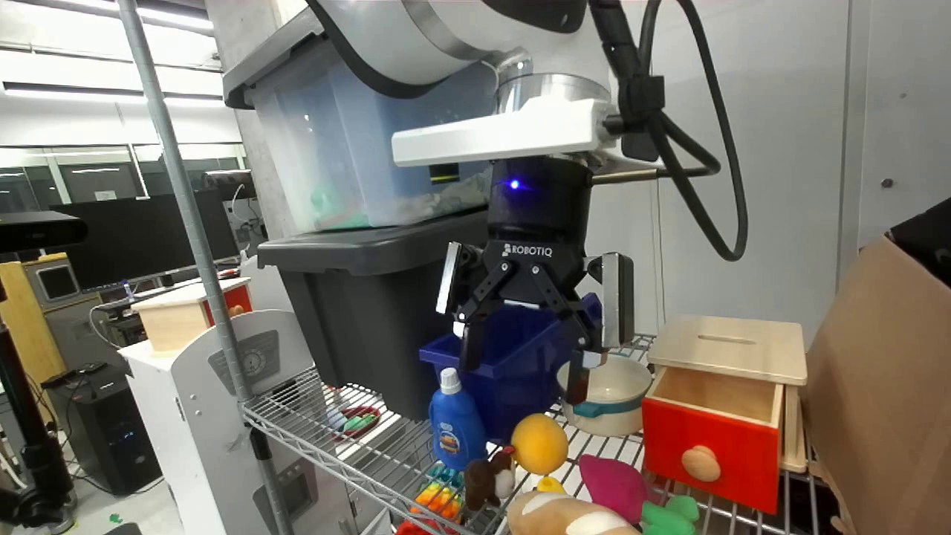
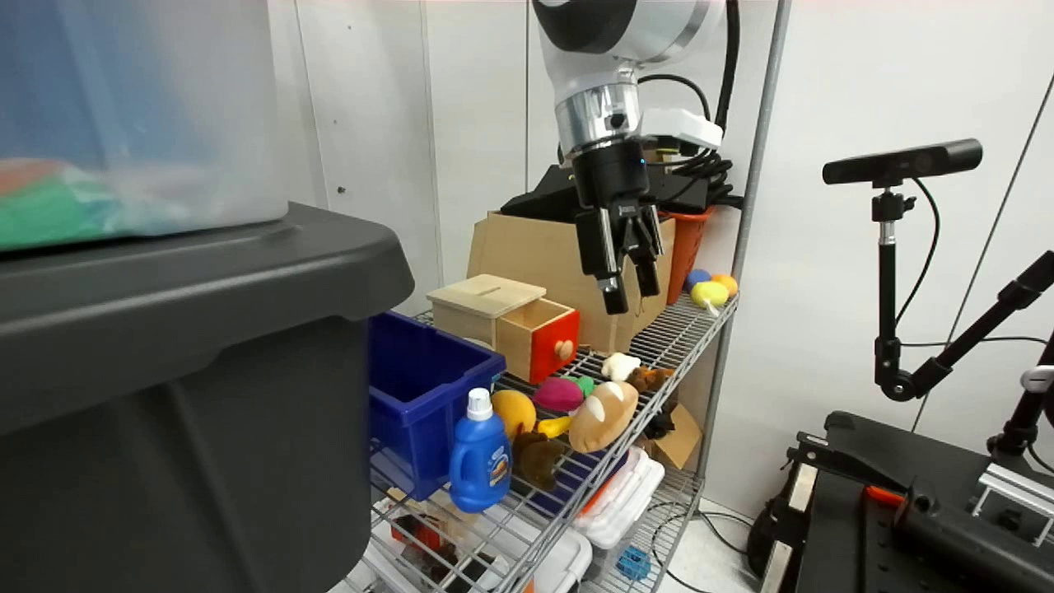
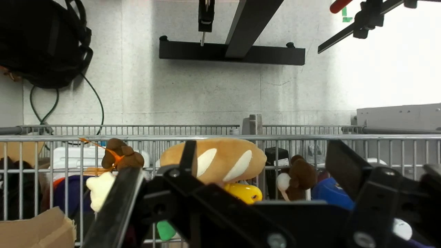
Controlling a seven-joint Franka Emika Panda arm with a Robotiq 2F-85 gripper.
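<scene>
My gripper [image 1: 526, 364] hangs above the wire shelf, fingers spread wide and empty between them. In exterior view 1 it overlaps the blue bin [image 1: 521, 392] behind it. A blue detergent bottle [image 1: 456, 428] with a white cap stands upright in front of the bin. Right of the bin is a cream pot [image 1: 615, 388] with a teal band. The wooden box [image 1: 726, 343] has its red-fronted drawer [image 1: 710, 441] pulled out, and the drawer looks empty where its inside shows. In the wrist view a bread plush [image 3: 227, 159] lies below the fingers, beside a yellow toy [image 3: 244, 192].
An orange ball [image 1: 540, 443], a brown plush [image 1: 486, 481] and a magenta toy [image 1: 613, 486] crowd the shelf front. Stacked large bins [image 2: 198, 395] stand at one side; a cardboard sheet [image 1: 891, 383] closes the other. Open air surrounds the gripper.
</scene>
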